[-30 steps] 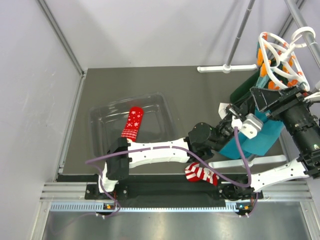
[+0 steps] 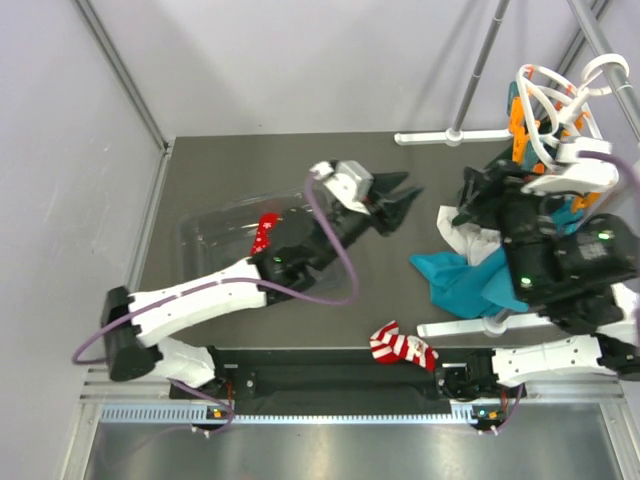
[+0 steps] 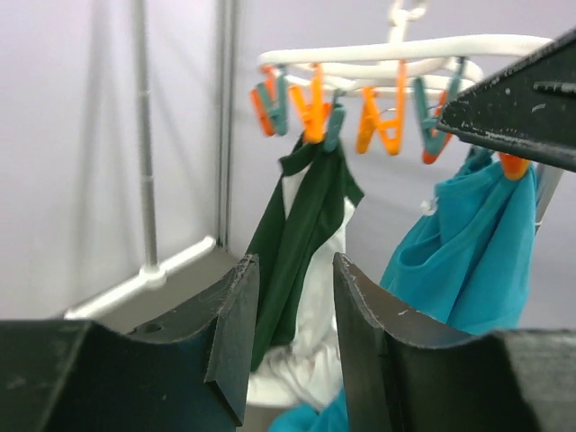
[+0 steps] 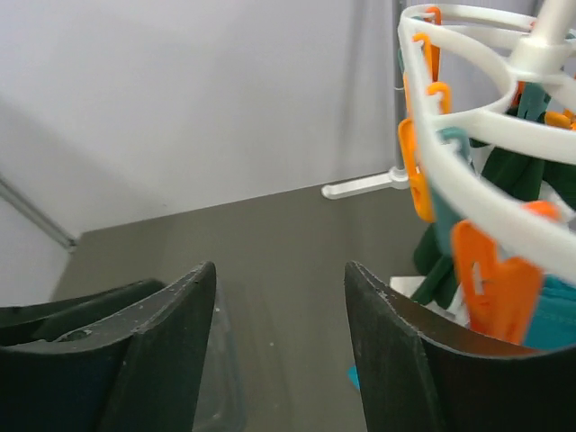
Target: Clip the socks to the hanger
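Observation:
In the left wrist view a white ring hanger [image 3: 396,49] carries orange and teal clips; a dark green sock [image 3: 288,243] and a teal sock [image 3: 459,252] hang from it. My left gripper [image 2: 395,205] has its fingers apart, empty, left of the hanger. My right gripper [image 2: 480,190] is beside the hanger, part open with nothing visible between its fingers. A red-and-white striped sock [image 2: 400,345] lies at the front of the floor. A red patterned sock [image 2: 264,228] lies in the clear tray, partly hidden by my left arm.
The clear tray [image 2: 200,230] sits on the left. White feet of the metal stand [image 2: 420,137] lie at back and front right. The grey floor behind the tray is free. Walls bound the back and left.
My left gripper has pulled back leftward and up, away from the hanger. My right gripper has shifted slightly left, and the teal and green socks are left hanging.

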